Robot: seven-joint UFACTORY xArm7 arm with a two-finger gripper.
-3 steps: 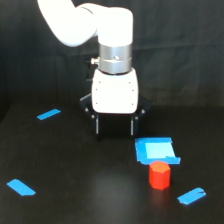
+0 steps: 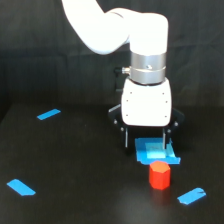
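My gripper [image 2: 146, 143] is open, its two dark fingers spread wide on either side of the white hand. It hangs over or just behind the blue square piece [image 2: 172, 157], which has a paler patch [image 2: 157, 154] in its middle. Whether the fingertips touch that piece I cannot tell. Right in front of the blue piece, on the camera's side, stands a red block [image 2: 159, 176]. The block is clear of the fingers, and nothing visible is held.
Flat blue strips lie on the dark table: one at the far left [image 2: 49, 114], one at the near left [image 2: 21, 187] and one at the near right [image 2: 191, 196]. Bare table [image 2: 80, 165] takes up the middle left.
My arm has moved right and lower, from left of the blue square piece to over or behind it. The red block and the blue strips stay where they were.
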